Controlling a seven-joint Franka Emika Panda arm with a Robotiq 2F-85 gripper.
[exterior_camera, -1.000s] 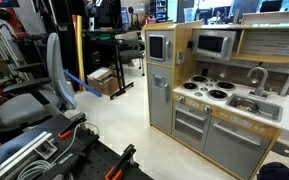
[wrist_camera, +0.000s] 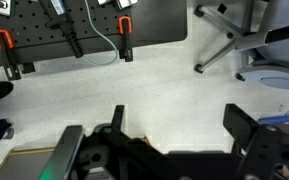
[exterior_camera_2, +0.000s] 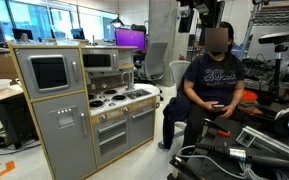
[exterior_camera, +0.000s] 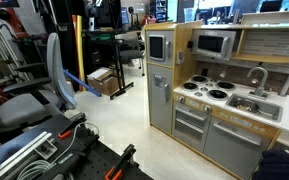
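Note:
In the wrist view my gripper looks open, its dark fingers [wrist_camera: 106, 140] set wide apart with bare floor [wrist_camera: 174, 90] between them and nothing held. A toy kitchen [exterior_camera: 194, 122] stands on the floor in exterior view 1. It has a silver fridge door [exterior_camera: 159, 100], a microwave [exterior_camera: 214, 43], a stovetop [exterior_camera: 206, 90] and a sink [exterior_camera: 252, 105]. The same microwave [exterior_camera_2: 100, 60] and fridge door [exterior_camera_2: 66, 130] show from another side in exterior view 2. Which part of the arm shows in the exterior views is hard to tell.
A black table edge with orange-handled clamps [wrist_camera: 125, 38] and a white cable [wrist_camera: 102, 32] borders the floor. An office chair [wrist_camera: 254, 45] stands at the upper right of the wrist view. A seated person [exterior_camera_2: 214, 90] is close by on the right in exterior view 2.
In exterior view 1 the dark shape at the lower right corner reaches slightly higher than before. The kitchen has not moved.

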